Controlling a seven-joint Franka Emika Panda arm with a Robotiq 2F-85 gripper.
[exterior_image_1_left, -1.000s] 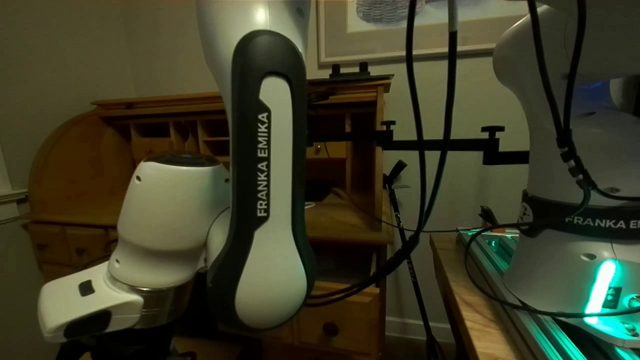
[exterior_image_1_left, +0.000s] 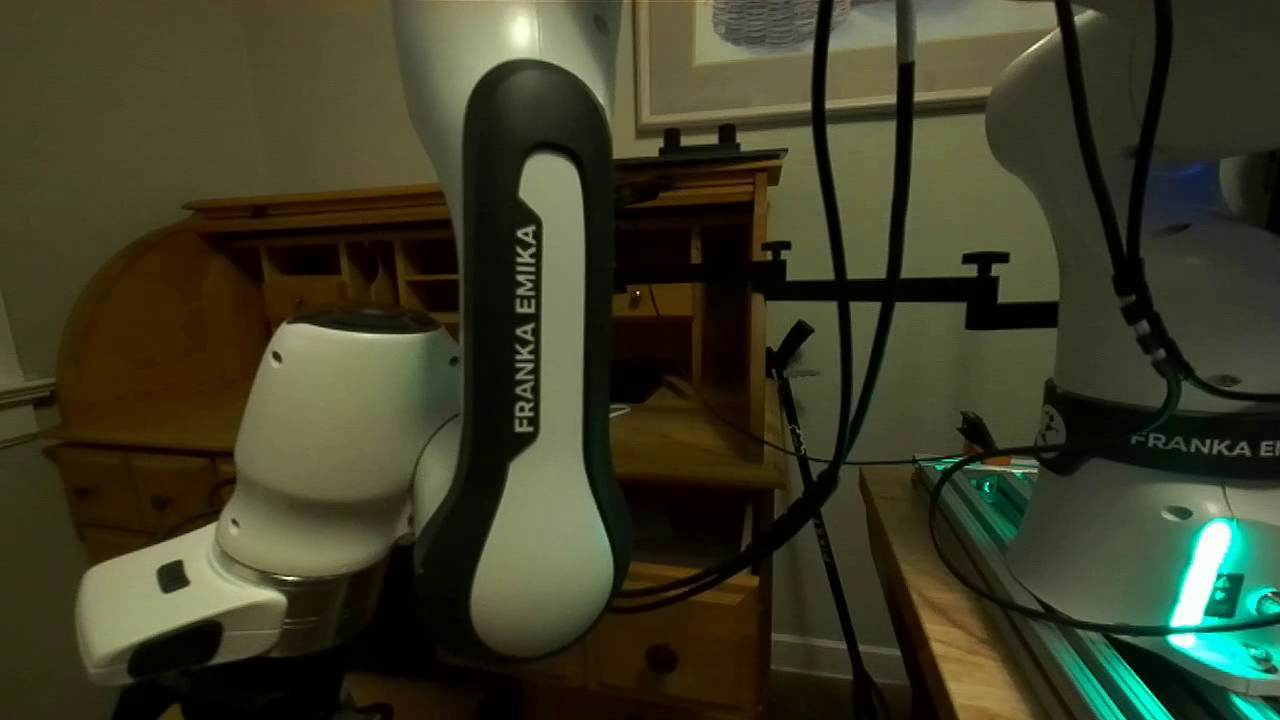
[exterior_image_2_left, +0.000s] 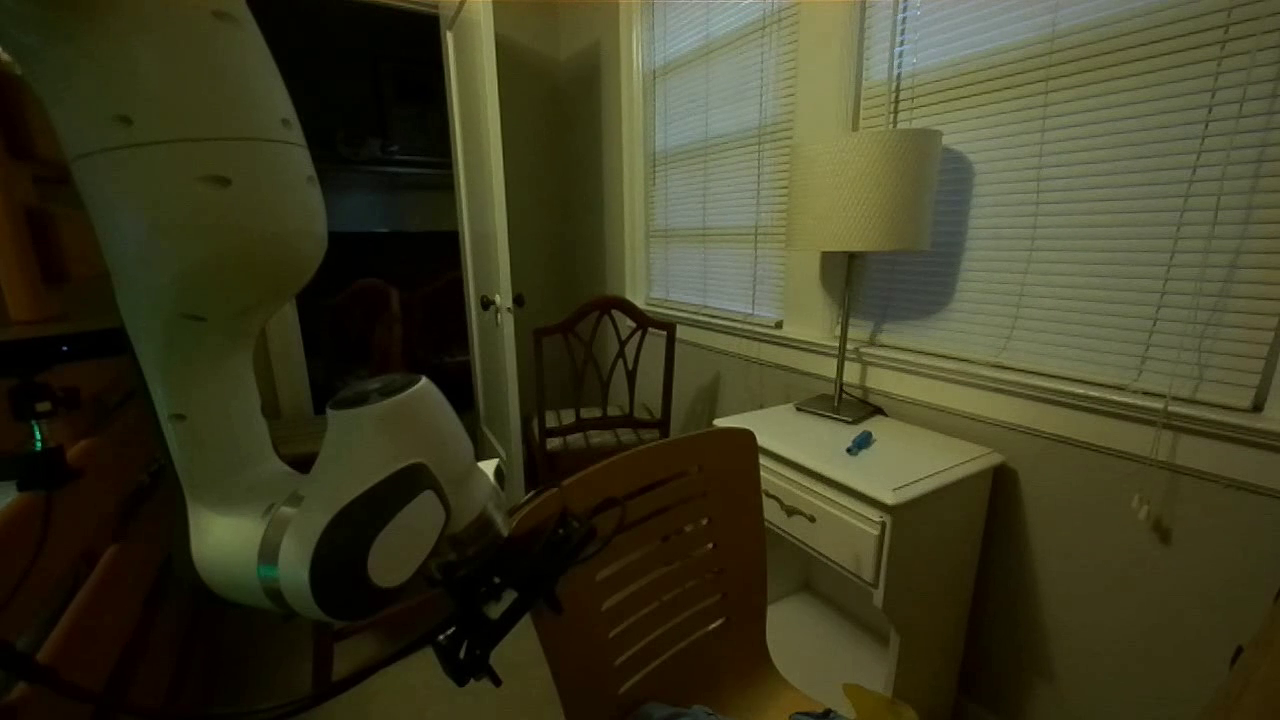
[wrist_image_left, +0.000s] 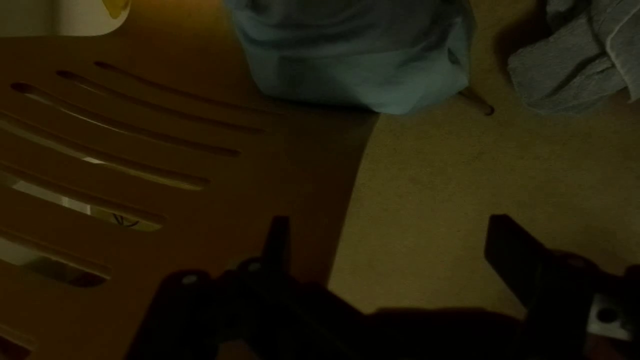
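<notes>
My gripper stands open in the wrist view, its two dark fingers wide apart with nothing between them. Below it are the brown chair (wrist_image_left: 240, 198) with its slotted back and a patch of pale floor. Ahead of the fingers, a blue-grey cloth bundle (wrist_image_left: 360, 72) lies partly over the chair seat, apart from the gripper. A second, grey cloth (wrist_image_left: 570, 78) rests on the floor at the upper right. In the second exterior view the dark gripper (exterior_image_2_left: 474, 666) hangs beside the chair back (exterior_image_2_left: 672, 540). The first exterior view cuts off the fingertips.
A white nightstand (exterior_image_2_left: 864, 450) carries a lamp (exterior_image_2_left: 882, 192) and a small blue object (exterior_image_2_left: 860, 443). A dark wooden chair (exterior_image_2_left: 606, 372) stands behind. A roll-top desk (exterior_image_1_left: 708, 444) is behind the arm, and a wooden table edge (exterior_image_1_left: 918, 576) lies by the robot base.
</notes>
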